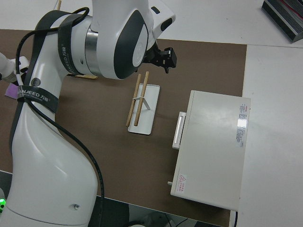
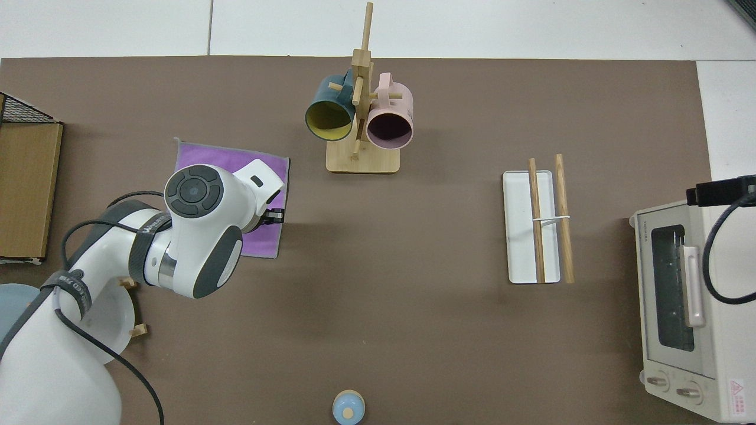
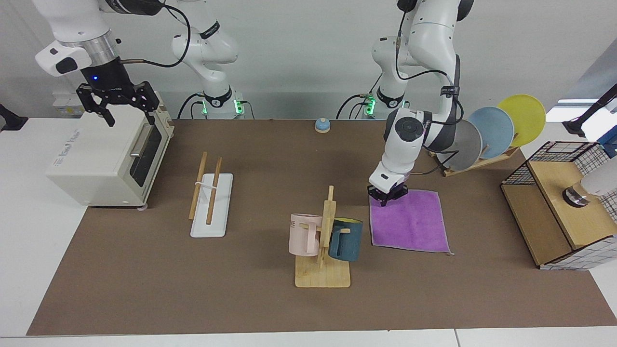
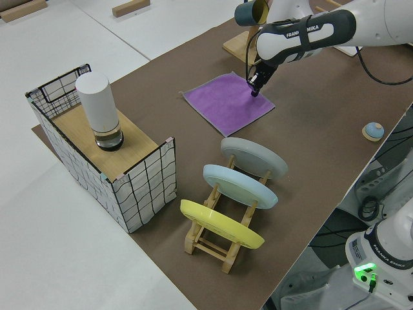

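Observation:
My left arm's gripper (image 3: 386,193) hangs low over the purple cloth (image 3: 408,222), at its upper edge in the left view; whether its fingers are open or shut is hard to tell. My right gripper (image 3: 118,106) is raised over the white toaster oven (image 3: 98,162), its dark fingers pointing down, seen also at the top of the front view (image 1: 161,59). A wooden mug tree (image 2: 361,159) holds a teal mug (image 2: 324,113) and a pink mug (image 2: 393,120). A white board with two wooden sticks (image 2: 517,226) lies between tree and oven.
A dish rack with yellow (image 4: 222,226), blue and grey plates and a wire-sided wooden shelf (image 4: 135,194) with a white cylinder stand on the cloth's side. A small blue round object (image 2: 348,409) lies at the near edge. The middle of the mat is clear.

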